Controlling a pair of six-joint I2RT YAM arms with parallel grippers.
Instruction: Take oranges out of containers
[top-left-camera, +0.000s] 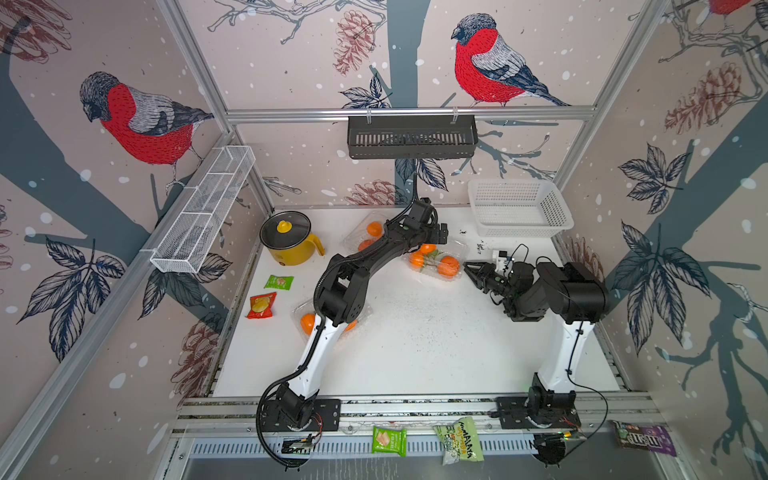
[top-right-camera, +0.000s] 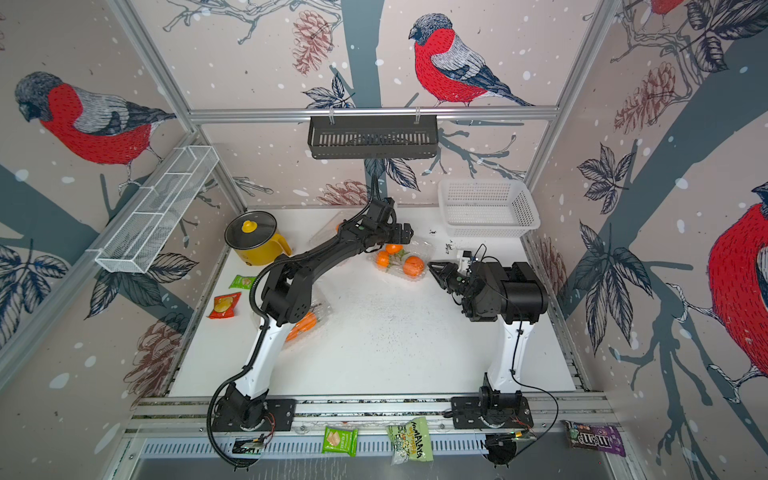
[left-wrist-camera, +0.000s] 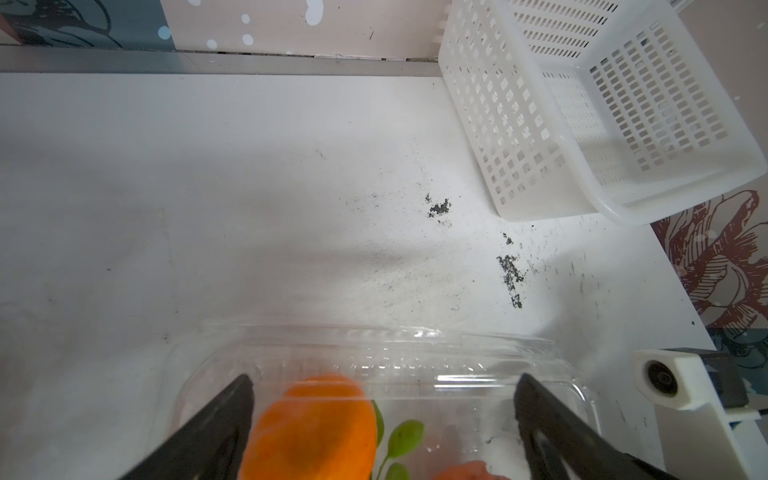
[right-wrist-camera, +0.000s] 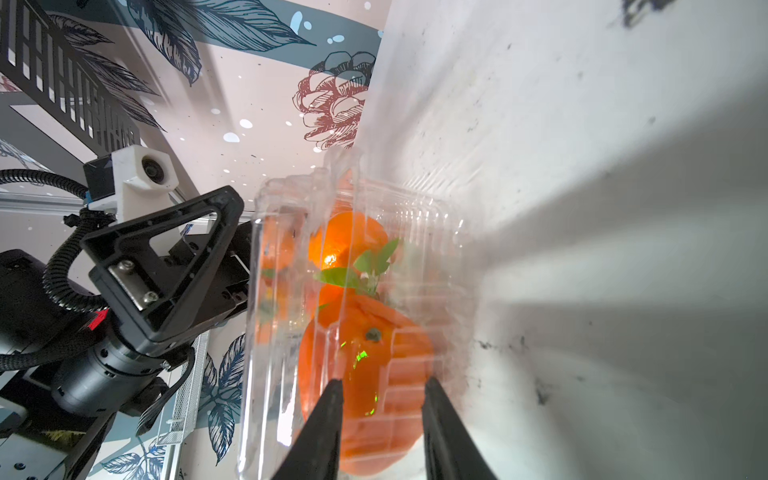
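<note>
A clear plastic container (top-left-camera: 440, 268) with oranges (right-wrist-camera: 368, 376) and green leaves sits at the middle-back of the table. Over its far end is my left gripper, open, its fingers either side of an orange (left-wrist-camera: 312, 432) and leaves. At the container's right end, my right gripper points inward, fingertips apart at the wall near the large orange; whether they touch it I cannot tell. A second container (top-left-camera: 364, 228) with oranges is partly behind the left arm, a third (top-left-camera: 328, 332) at front left, also partly hidden.
A white basket (top-left-camera: 520, 208) stands at back right, a yellow pot (top-left-camera: 292, 248) at back left with two snack packets (top-left-camera: 262, 304) before it. A wire shelf (top-left-camera: 200, 208) and grey rack (top-left-camera: 412, 136) hang on the walls. The front middle is clear.
</note>
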